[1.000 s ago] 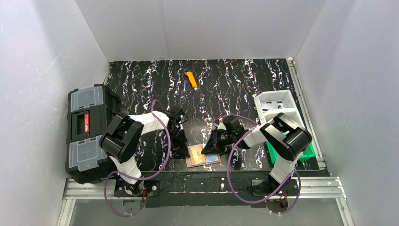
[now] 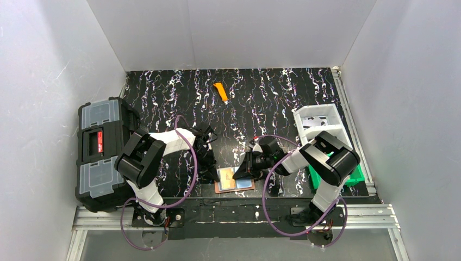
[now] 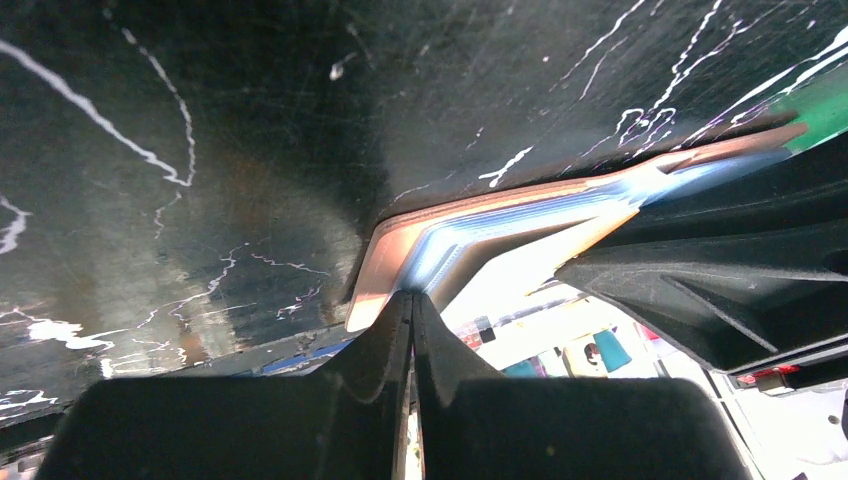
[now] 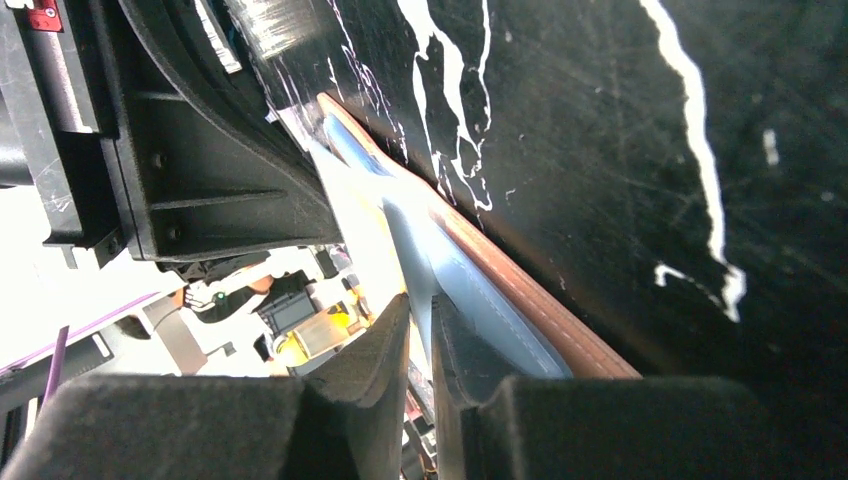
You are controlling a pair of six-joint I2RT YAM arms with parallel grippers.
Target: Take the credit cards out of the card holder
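The card holder (image 2: 219, 190) lies open near the table's front edge, brown-rimmed with bluish clear sleeves (image 3: 470, 225). A pale orange card (image 2: 227, 178) shows on its left half in the top view. My left gripper is shut at the holder's left end, its tips against the sleeves' corner; whether a thin sheet is pinched there is hidden. From the right, my right gripper reaches over the holder with its fingers slightly apart. A sleeve edge (image 4: 418, 265) runs down into that narrow gap, and no firm grip on it shows.
An orange-handled cutter (image 2: 220, 92) lies at the back. White trays (image 2: 340, 132) and a green bin (image 2: 356, 177) stand at the right, a black toolbox (image 2: 97, 155) at the left. The table's back middle is free except for the orange-handled cutter.
My right gripper has moved slightly towards the front edge over the holder. The left arm and the holder's outline look unmoved.
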